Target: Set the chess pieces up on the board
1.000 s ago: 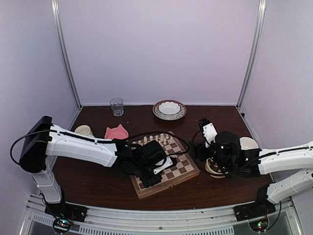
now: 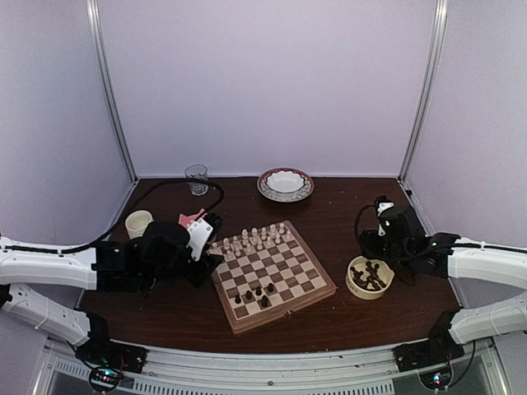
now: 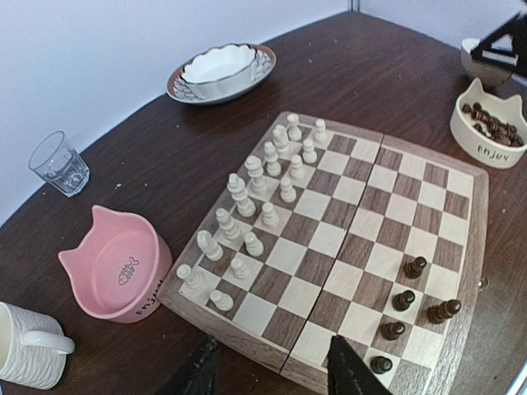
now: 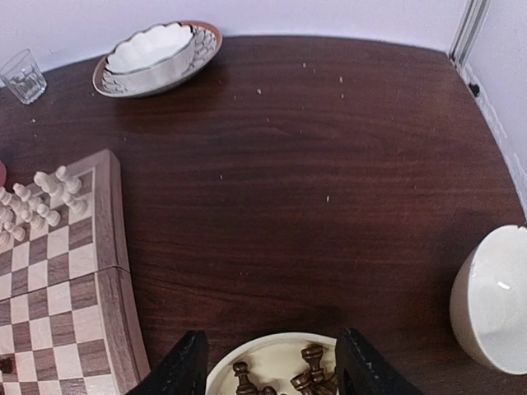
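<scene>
The wooden chessboard [image 2: 272, 276] lies mid-table. White pieces [image 3: 239, 196] stand in two rows along its far-left side. On the opposite half are several dark pawns [image 3: 403, 300] and one taller dark piece [image 3: 445, 310]. A cream cat-eared bowl [image 3: 487, 148] to the board's right holds more dark pieces [image 2: 369, 276] in a loose pile. At the board's left edge, my left gripper is open with nothing between its fingers. Over the cream bowl, my right gripper is open and empty; the dark pieces lie below its fingers.
Left of the board are an empty pink bowl [image 3: 123, 267], a white mug [image 3: 33, 346] and a glass [image 3: 62, 164]. A plate stack [image 2: 286, 186] stands at the back. A white bowl [image 4: 492, 300] is at the right. Back-right table is free.
My left arm has pulled back leftward from over the dark pieces to the board's left edge, uncovering them. The right arm has shifted to the right, revealing the bowl of dark pieces.
</scene>
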